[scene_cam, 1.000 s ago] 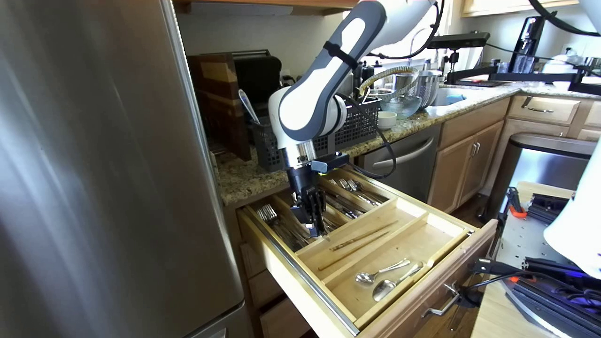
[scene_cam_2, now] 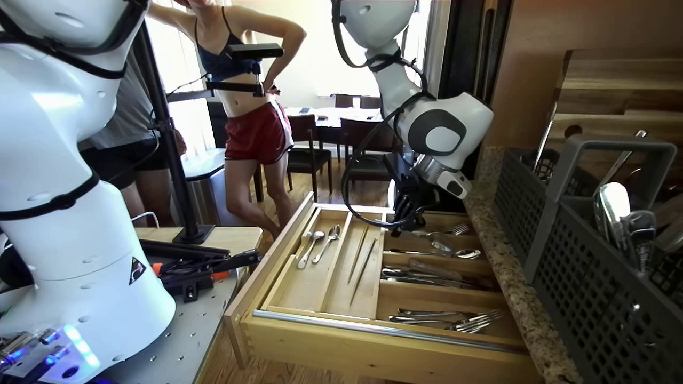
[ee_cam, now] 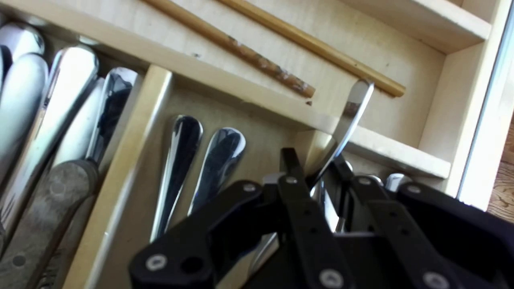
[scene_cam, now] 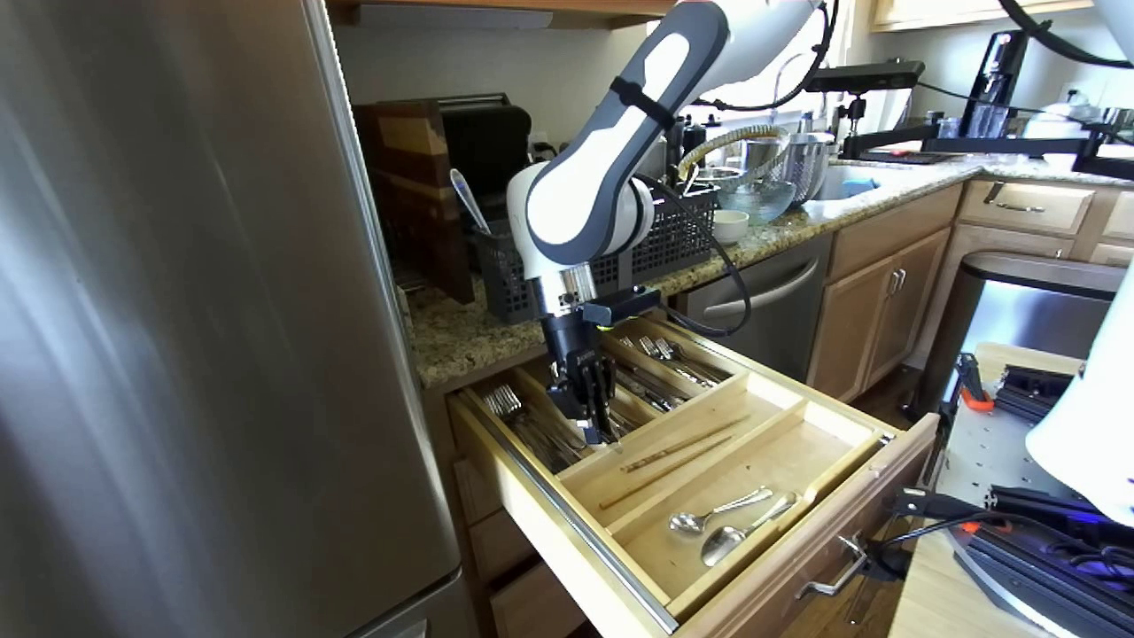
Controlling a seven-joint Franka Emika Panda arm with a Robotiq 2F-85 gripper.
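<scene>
My gripper is low over the cutlery side of the open drawer, its fingers parted with a gap showing between them. A shiny utensil handle (ee_cam: 357,106) slants up between the fingers, its end above the wooden divider; its lower part is hidden, and a firm hold on it cannot be made out. To the left in the wrist view, two more silver handles (ee_cam: 177,166) lie in the same compartment. In the first exterior view the gripper (scene_cam: 601,434) stands beside the fork compartment, its tips close to the divider.
Two chopsticks (scene_cam: 686,445) lie in the long middle compartment. Two spoons (scene_cam: 726,544) rest in the front one, which has free room. Forks (scene_cam_2: 474,320) and knives (scene_cam_2: 416,275) fill the rear slots. A grey basket (scene_cam_2: 576,256) stands on the counter behind.
The arm has barely moved. Around the fingertips in the first exterior view there is a slight shift; the drawer and its chopsticks look the same.
</scene>
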